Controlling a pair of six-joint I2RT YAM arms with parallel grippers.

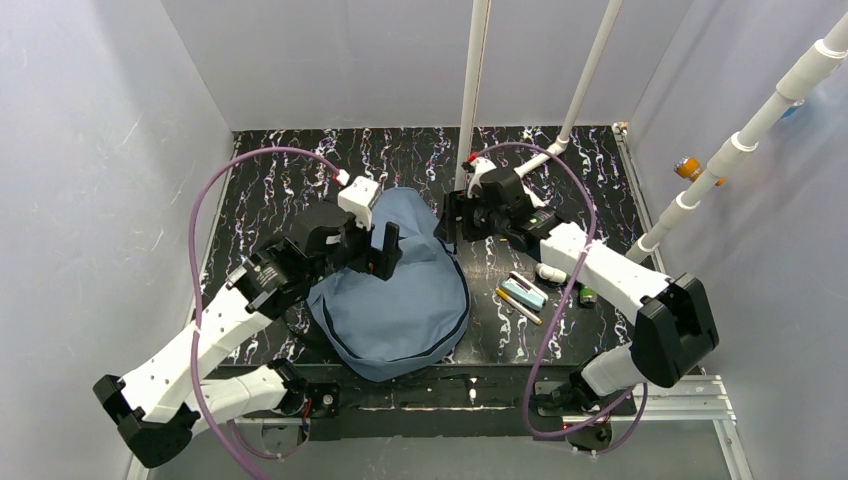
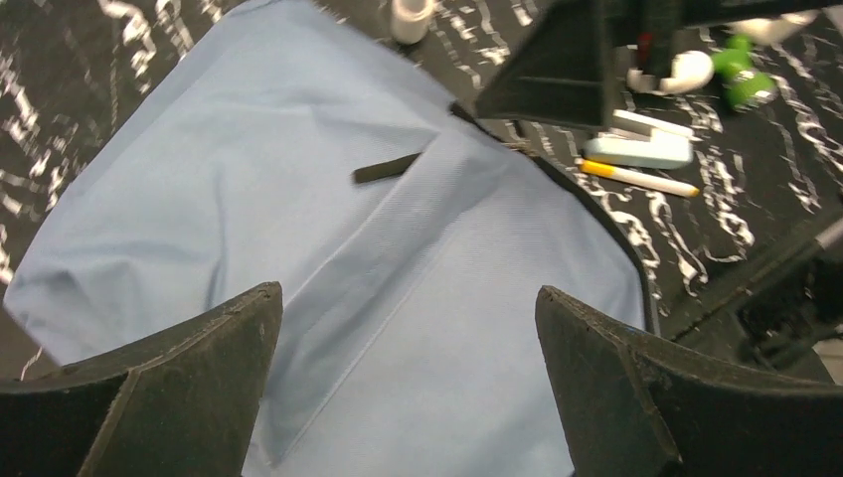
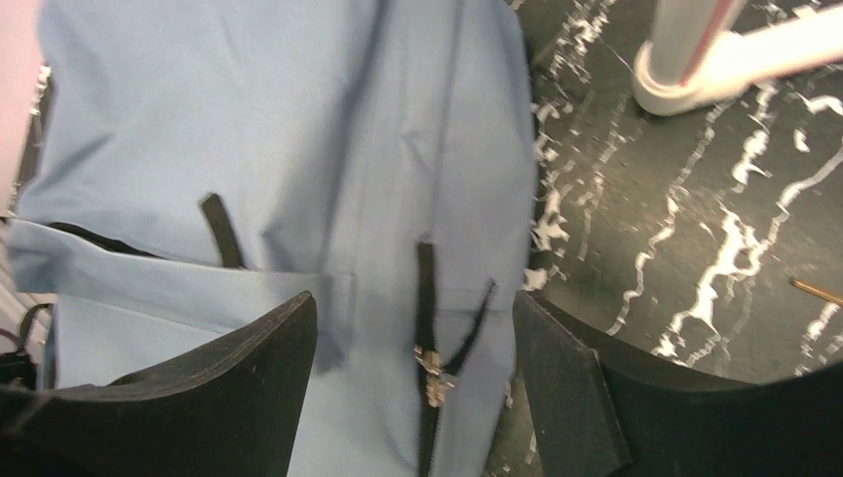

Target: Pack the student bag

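Note:
A blue-grey cloth bag (image 1: 390, 310) with black zipper edging lies flat on the dark marbled table, its upper end leading away toward the back. Above its middle hovers my left gripper (image 1: 386, 252), fingers wide apart; in the left wrist view only bag cloth (image 2: 398, 298) shows below the fingers. At the bag's right edge, my right gripper (image 1: 449, 216) is part open, with nothing gripped between its fingers. Under it, the right wrist view shows the zipper with its metal pull (image 3: 434, 373). To the right lie a light-blue case (image 1: 524, 294) and a yellow-and-white pen (image 1: 518, 306).
White pipes (image 1: 474, 90) rise behind the right gripper, and one slants along the right side. A green item (image 1: 587, 296) and a white one (image 1: 551, 273) lie partly beneath the right arm. The back left tabletop is bare.

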